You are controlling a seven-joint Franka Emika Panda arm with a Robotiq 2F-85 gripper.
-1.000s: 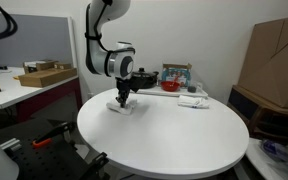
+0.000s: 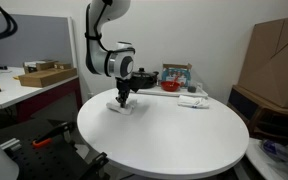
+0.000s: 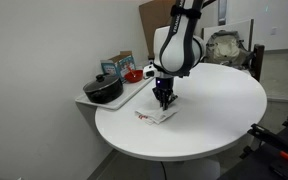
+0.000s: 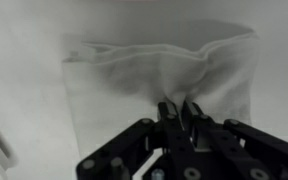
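Observation:
A folded white cloth (image 2: 122, 107) lies on the white table, toward its left side in the first exterior view. In the second exterior view the cloth (image 3: 158, 113) has my gripper (image 3: 165, 102) right down on it. From the wrist, the cloth (image 4: 104, 90) fills the middle, its top edge rumpled and a fold drawn up toward the fingertips. My gripper is shut with that pinched fold between its fingers. The cloth's lower part is hidden behind the gripper.
Another white folded cloth (image 2: 193, 101) lies farther back on the table. A black pot (image 3: 104, 88) stands on a tray, with a red bowl (image 3: 134, 76) nearby. The front and right of the table (image 2: 184, 140) are bare.

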